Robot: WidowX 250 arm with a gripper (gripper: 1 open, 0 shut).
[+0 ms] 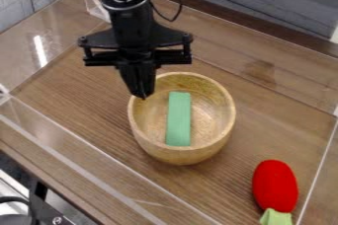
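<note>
A tan bowl (212, 136) sits mid-table with a pale green bar (179, 118) lying inside it. My black gripper (138, 79) hangs over the bowl's back-left rim; it looks shut, with nothing visible between its fingers. At the lower right lies a red object (275, 187) with a pale green end, toward the table's right edge.
The wooden table (73, 111) is clear left of the bowl and at the back right. Grey panelled walls stand behind it. A dark cable shows at the lower-left corner, off the table.
</note>
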